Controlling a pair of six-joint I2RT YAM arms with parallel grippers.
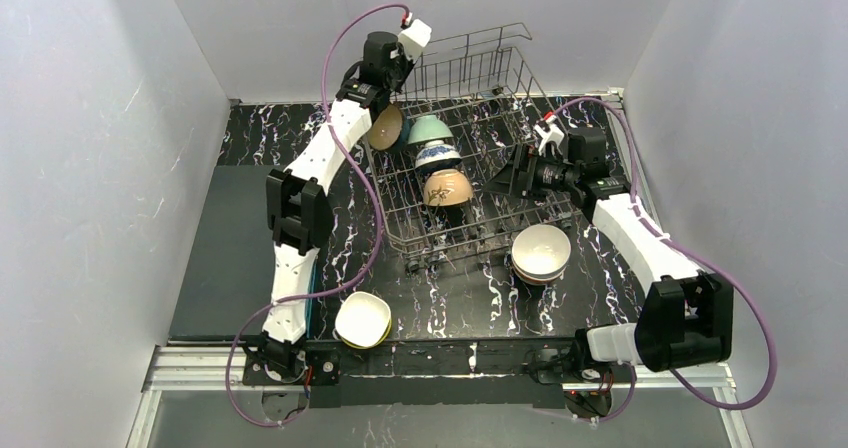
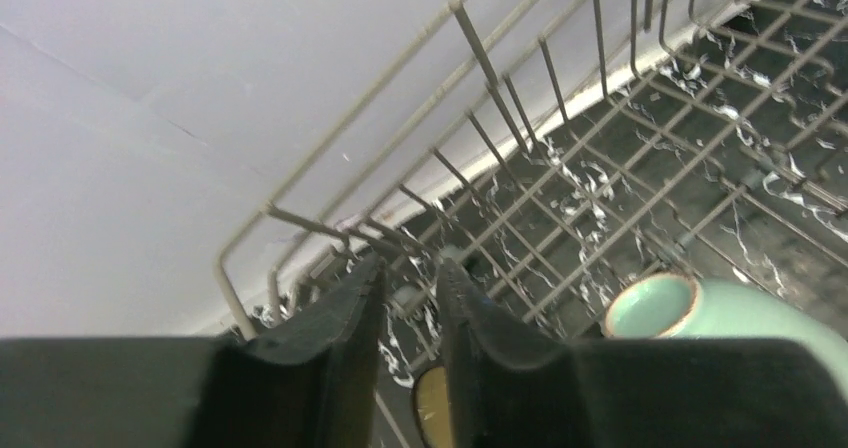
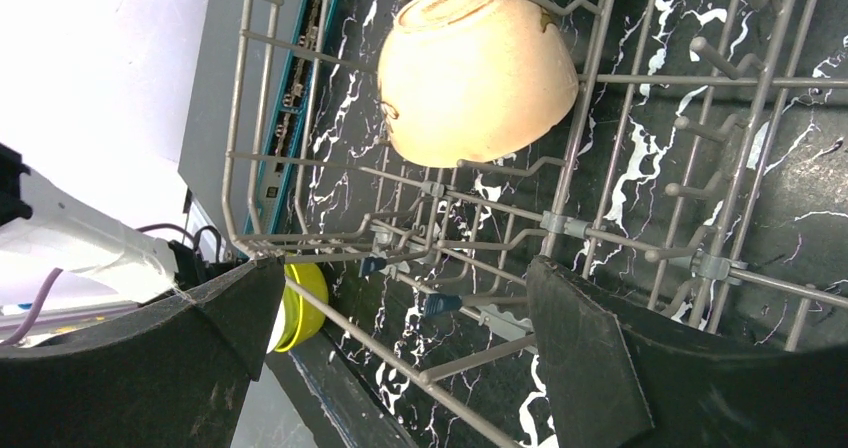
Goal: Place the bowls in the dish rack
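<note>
A brown bowl with a blue outside [image 1: 385, 128] leans at the rack's back left side. Just behind it is my left gripper [image 1: 405, 73], partly open. In the left wrist view a gap shows between its fingers, and part of the brown bowl [image 2: 435, 408] appears low, beyond them. A green bowl [image 1: 428, 129], a blue-and-white bowl [image 1: 437, 158] and an orange-tan bowl [image 1: 447, 189] stand tilted in a row in the dish rack [image 1: 480, 233]. My right gripper [image 1: 505, 180] is open and empty above the rack's right side, near the orange-tan bowl [image 3: 480, 78].
Stacked white bowls [image 1: 540, 251] stand on the counter in front of the rack. White and yellow bowls [image 1: 362, 320] are stacked at the front left. Raised rack wires [image 2: 480, 48] stand by the left gripper. The rack's right half is empty.
</note>
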